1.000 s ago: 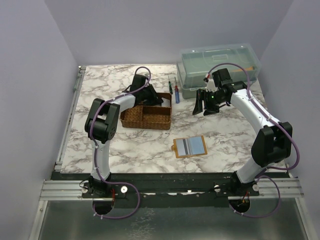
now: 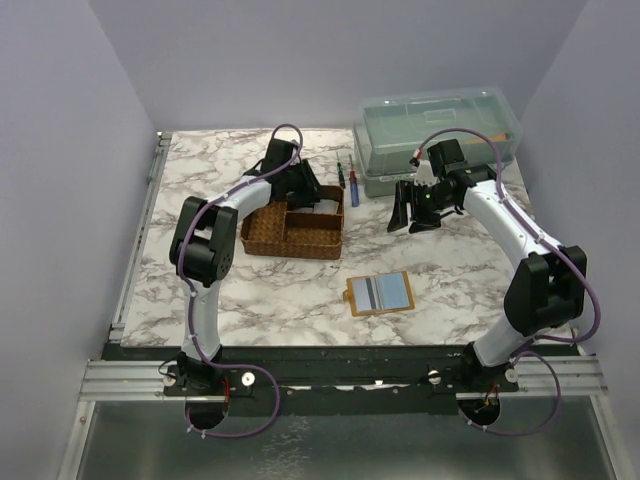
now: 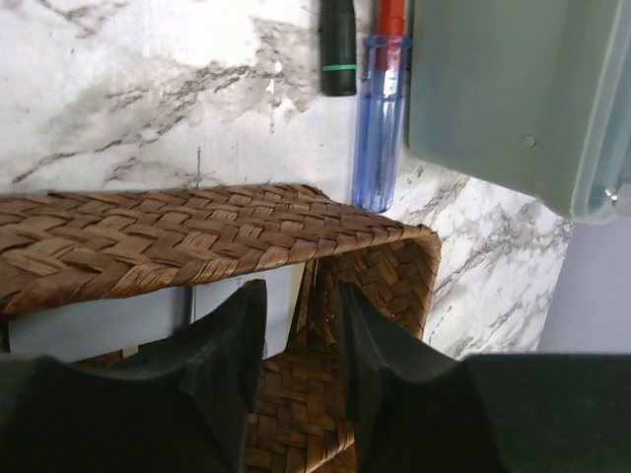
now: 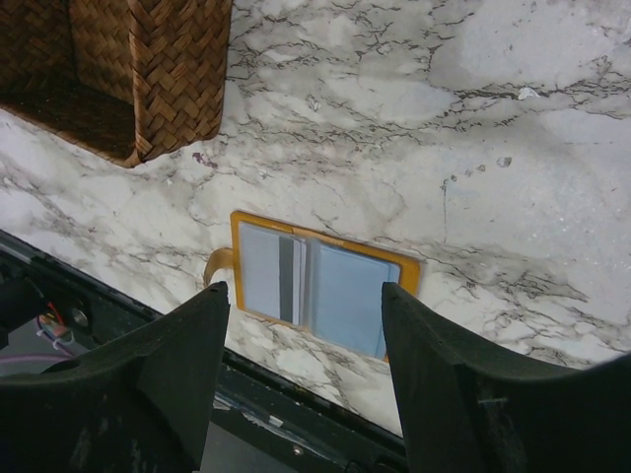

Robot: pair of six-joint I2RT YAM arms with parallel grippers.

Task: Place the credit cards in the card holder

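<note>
The card holder (image 2: 381, 293) lies unfolded on the table at the front centre, tan-edged with pale panels and a dark stripe. A woven brown basket (image 2: 313, 236) with compartments stands left of centre. In its rear compartment lie a white card (image 3: 280, 307) and a grey flat piece (image 3: 99, 330); what the latter is, I cannot tell. My left gripper is over that compartment, fingers part open, the white card seen behind them and not visibly gripped. Above the table to the right, my right gripper stands open and empty, with the card holder below it.
Behind the basket lie a blue, red-tipped screwdriver (image 2: 353, 187) and a dark green one (image 2: 340, 172). A lidded translucent bin (image 2: 435, 135) fills the back right. Marble table is bare around the card holder. The basket's woven rim (image 3: 177, 241) rises close to my left fingers.
My left gripper has risen slightly and shifted a little toward the back, and the pale card in the basket's rear compartment looks different in outline. The right arm has barely moved.
</note>
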